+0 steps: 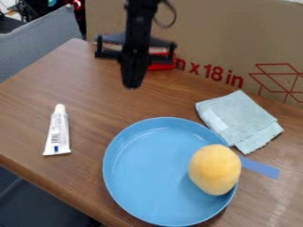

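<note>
My black gripper (pixel 134 78) is up at the back of the table, blurred, in front of a red block (pixel 161 64) that it partly covers; it looks shut, with nothing seen between its fingers. A white tube (pixel 58 133) lies on the left of the table. A blue plate (pixel 142 177) at the front holds a yellow round object (pixel 214 169) on its right side.
A folded pale cloth (pixel 236 118) lies right of the plate's back edge, near a strip of blue tape (pixel 260 167). A cardboard panel (pixel 225 35) stands along the back. The table's middle is clear.
</note>
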